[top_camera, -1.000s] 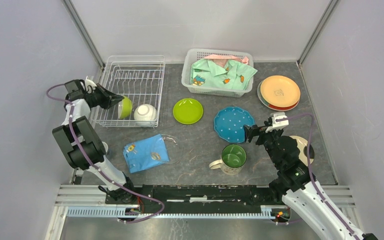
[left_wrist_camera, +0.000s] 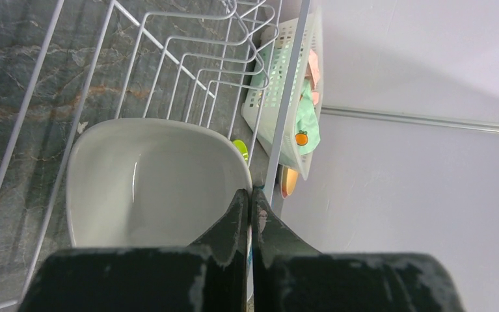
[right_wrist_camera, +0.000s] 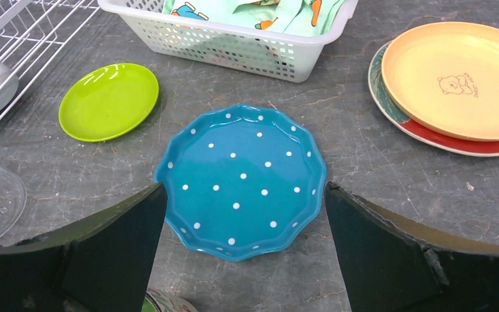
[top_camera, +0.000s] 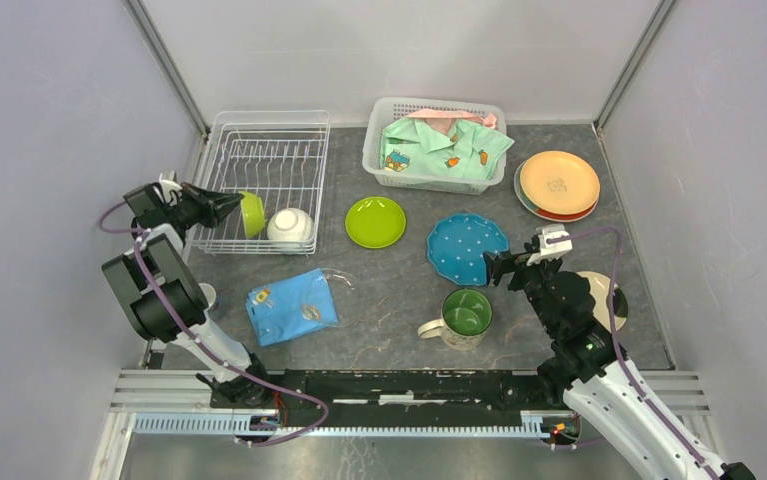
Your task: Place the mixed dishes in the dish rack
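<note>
My left gripper (top_camera: 234, 198) is shut on the rim of a green bowl (top_camera: 252, 215), held on its side in the left part of the white dish rack (top_camera: 226, 147); in the left wrist view its pale inside (left_wrist_camera: 142, 182) faces up beside the rack's wires. A white bowl (top_camera: 290, 226) sits upside down to its right in the rack. My right gripper (top_camera: 502, 258) stands open above the blue dotted plate (right_wrist_camera: 240, 182), nothing between its fingers. A green plate (top_camera: 375, 222), a mug (top_camera: 466, 320), stacked plates (top_camera: 559, 182) and a cream plate (top_camera: 594, 287), partly hidden, lie outside the rack.
A basket (top_camera: 373, 150) of cloths stands at the back, beside the rack. A folded blue cloth (top_camera: 284, 305) and a clear dish (right_wrist_camera: 2, 201) lie in front of the rack. Walls border the left, back and right. The centre front of the counter has some free room.
My left gripper has shifted slightly downward in the top view, with the green bowl tilting a little more upright on its side. The right arm is nearly unmoved.
</note>
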